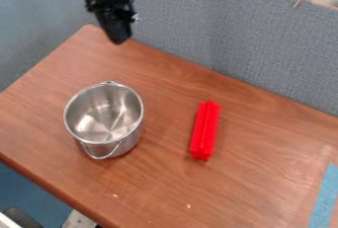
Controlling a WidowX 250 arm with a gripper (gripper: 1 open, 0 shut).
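Note:
A stainless steel pot (103,114) with a thin wire handle stands on the wooden table, left of centre, and looks empty. To its right lies a red elongated block (205,129). The black gripper (119,31) is high at the upper left, above the back of the table and apart from both objects; whether its fingers are open or shut is unclear.
The wooden table (251,183) is bare around the pot and block, apart from a blue tape strip (325,194) at the right edge. Grey padded walls (224,35) border the back and left.

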